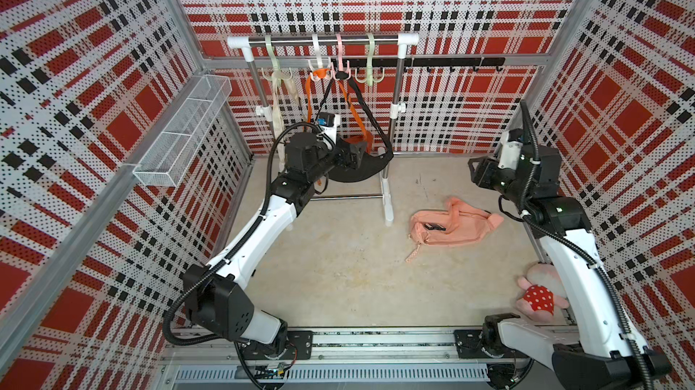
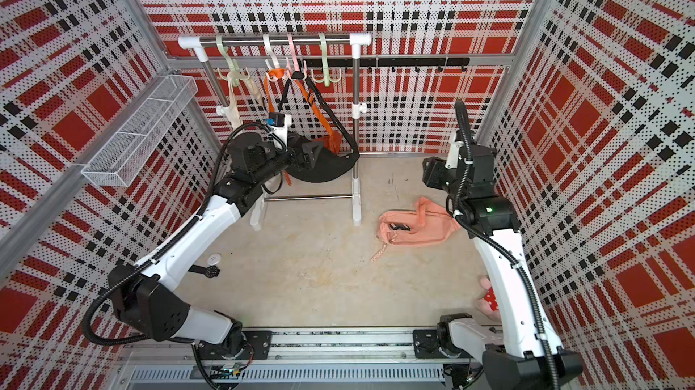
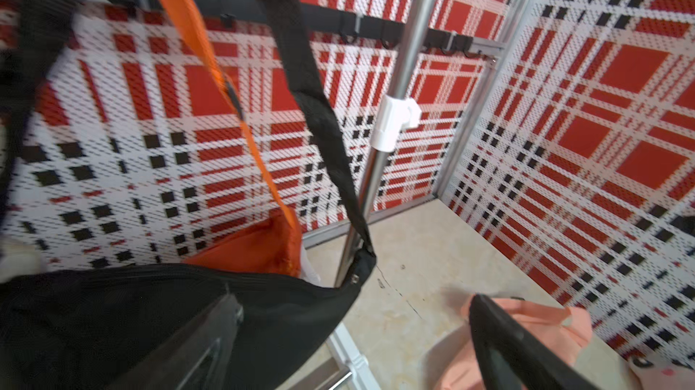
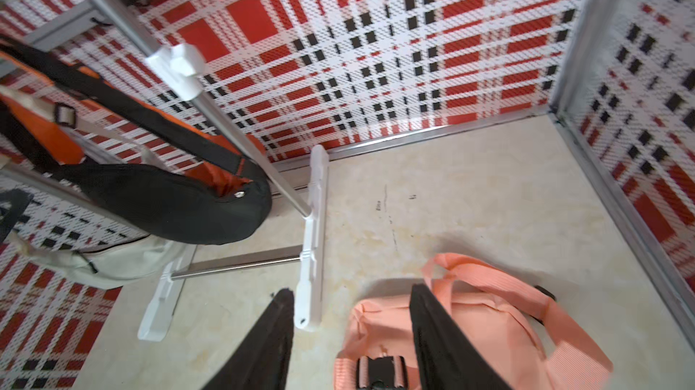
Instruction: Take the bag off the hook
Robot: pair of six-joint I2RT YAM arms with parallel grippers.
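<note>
A black bag (image 3: 123,317) hangs by its strap from the pink hook (image 1: 339,50) on the rack. Behind it, an orange bag (image 3: 253,245) hangs from the white hook (image 1: 316,50). A cream bag (image 4: 123,263) is on the left green hook (image 1: 268,50). In front of the black bag is my left gripper, open and empty. A salmon-pink bag (image 1: 456,223) lies flat on the floor at the right. Above and right of it, my right gripper is partly open with nothing between its fingers, apart from every bag.
The rack's right post (image 1: 397,100) and its foot (image 1: 386,198) stand beside the bags. A wire basket (image 1: 184,129) is fixed along the left wall. A plush toy (image 1: 539,296) lies at the front right. The front middle floor is clear.
</note>
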